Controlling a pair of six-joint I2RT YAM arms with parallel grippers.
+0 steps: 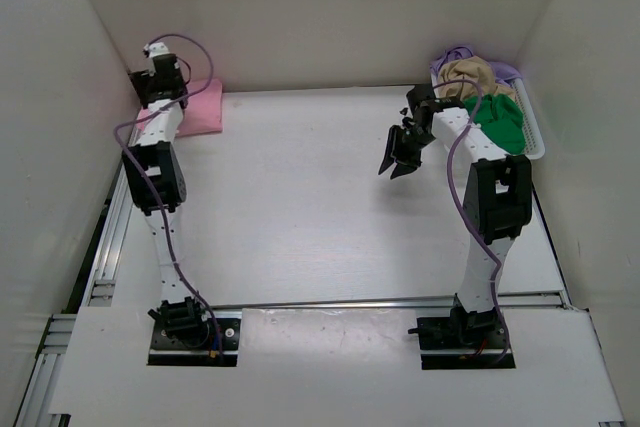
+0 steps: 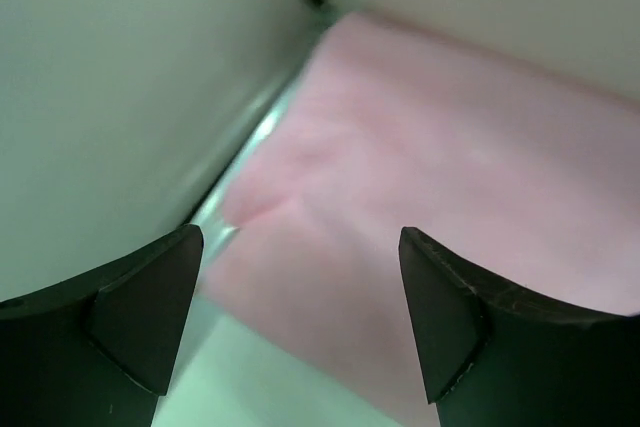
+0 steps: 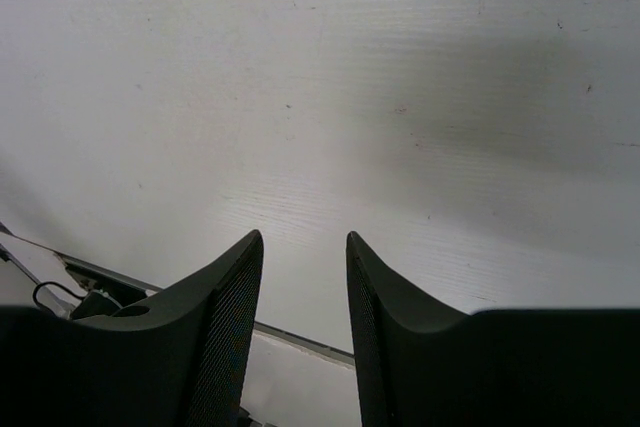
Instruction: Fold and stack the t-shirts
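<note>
A folded pink shirt [image 1: 203,110] lies flat in the far left corner of the table, partly hidden by the left arm in the top view. Above it hovers my left gripper, its fingers apart and only air between them; the pink cloth [image 2: 430,147] shows blurred beyond the fingers. Loose shirts, among them a green one [image 1: 497,123], a tan one [image 1: 468,77] and a purple one [image 1: 505,72], fill a white basket [image 1: 534,129] at the far right. My right gripper [image 1: 389,171] hangs open over bare table, left of the basket.
The middle of the white table [image 1: 290,197] is clear. Walls stand close by the pink shirt, at the back [image 1: 320,17] and on the left [image 1: 60,127]. A metal rail [image 1: 115,247] runs along the left edge.
</note>
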